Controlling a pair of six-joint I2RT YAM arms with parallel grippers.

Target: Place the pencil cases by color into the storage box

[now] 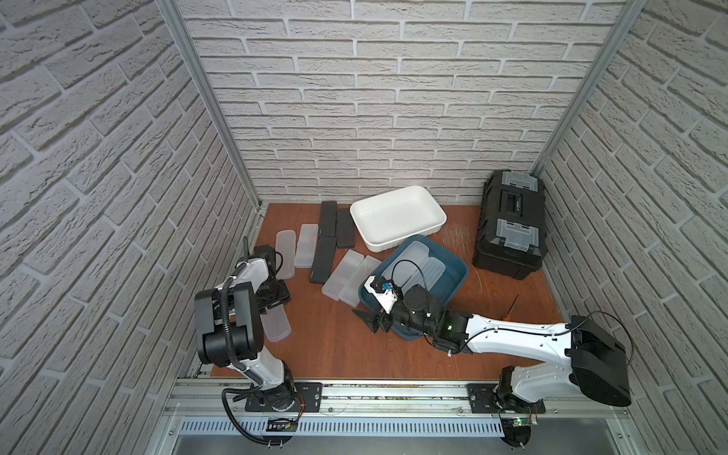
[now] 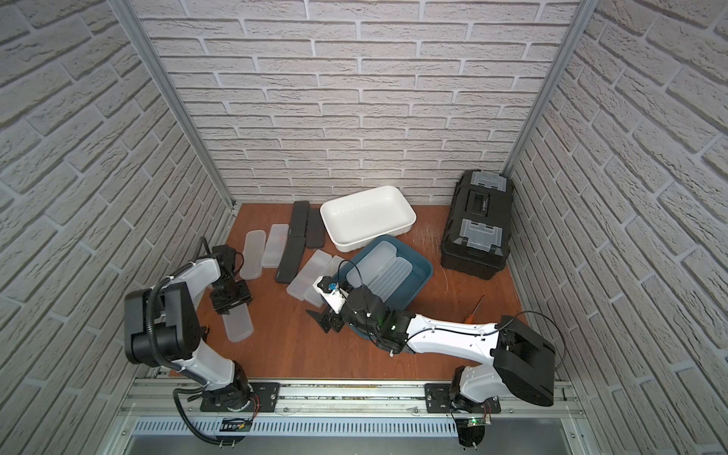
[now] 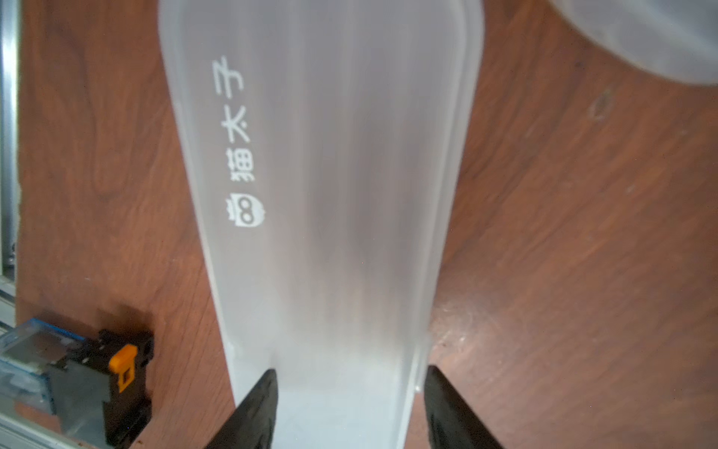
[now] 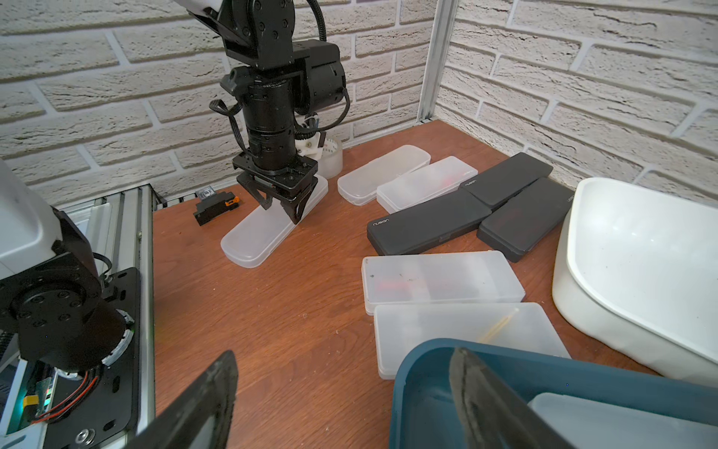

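Note:
My left gripper is part open, low over a translucent white pencil case (image 3: 329,187) at the table's left, its fingertips at that case's two long sides. More clear cases (image 4: 422,181) lie at the back left and centre, beside several black cases (image 4: 419,224). My right gripper stands open over the front-left part of the blue box (image 2: 421,273), which holds several clear cases (image 2: 375,261). A white box (image 1: 398,212), empty, stands at the back.
A black toolbox (image 1: 508,250) stands at the back right, an orange screwdriver (image 2: 470,317) in front of it. A small black device (image 3: 97,381) lies by the left edge. The front middle of the table is bare.

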